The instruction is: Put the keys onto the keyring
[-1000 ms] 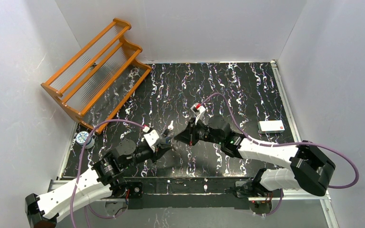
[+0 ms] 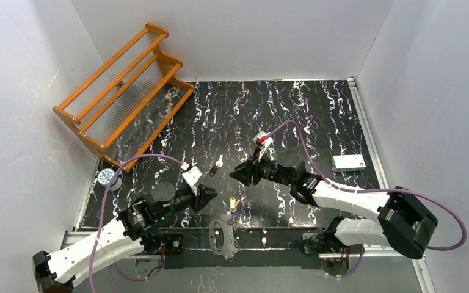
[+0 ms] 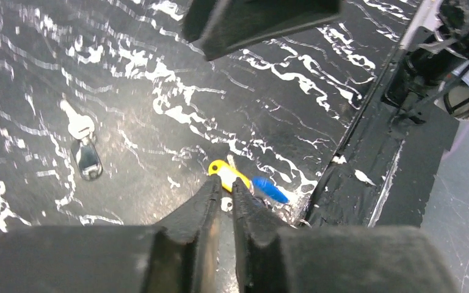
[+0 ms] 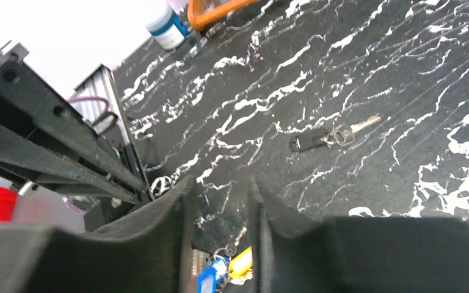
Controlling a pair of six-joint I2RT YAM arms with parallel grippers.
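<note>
A bunch with a yellow tag point(image 2: 232, 203) and a large grey ring-shaped piece point(image 2: 222, 238) lies at the table's front edge, the grey piece reaching over it. The left wrist view shows the yellow tag point(image 3: 229, 175) beside a blue piece point(image 3: 270, 190). Small rings and a blue piece point(image 4: 207, 279) show near the yellow tag point(image 4: 240, 262) in the right wrist view. A separate key point(image 4: 345, 134) with a black fob point(image 4: 308, 140) rests on the table. My left gripper point(image 2: 212, 194) and right gripper point(image 2: 237, 176) face each other, apart, both part open with nothing seen held.
A wooden rack point(image 2: 128, 91) leans at the back left, with a small white-lidded jar point(image 2: 107, 178) in front of it. A white box point(image 2: 348, 162) lies at the right. The back of the table is otherwise clear.
The bunch was between the grippers; it now lies nearer the front edge. The right gripper has shifted slightly right and turned.
</note>
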